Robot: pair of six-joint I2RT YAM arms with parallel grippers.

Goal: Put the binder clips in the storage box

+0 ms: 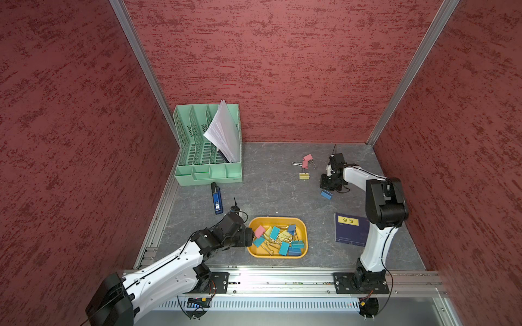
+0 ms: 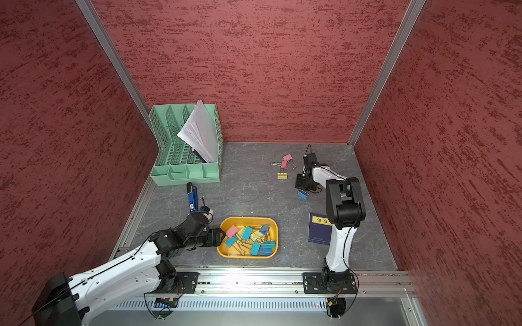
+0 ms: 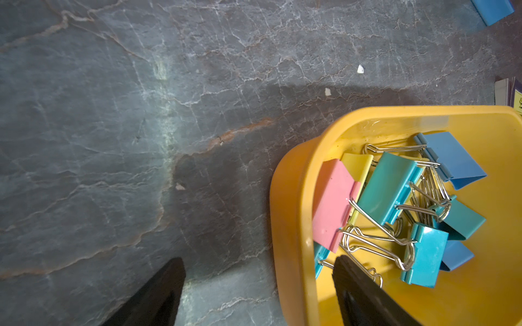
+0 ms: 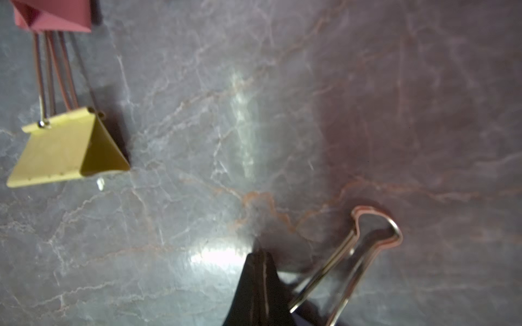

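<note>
The yellow storage box holds several binder clips in pink, yellow, teal and blue. My left gripper is open at the box's left wall, with the wall between its fingers; one fingertip overlaps the box's inside in the left wrist view. At the right, my right gripper is low over the table with its fingertips together, nothing visible between them. Right beside it lies a blue binder clip; in the right wrist view its wire handle shows and the body is mostly hidden. A yellow clip and pink clips lie farther left.
A green file organizer with papers stands at the back left, a blue stapler-like object before it. A dark blue book lies at the front right. The middle of the table is clear.
</note>
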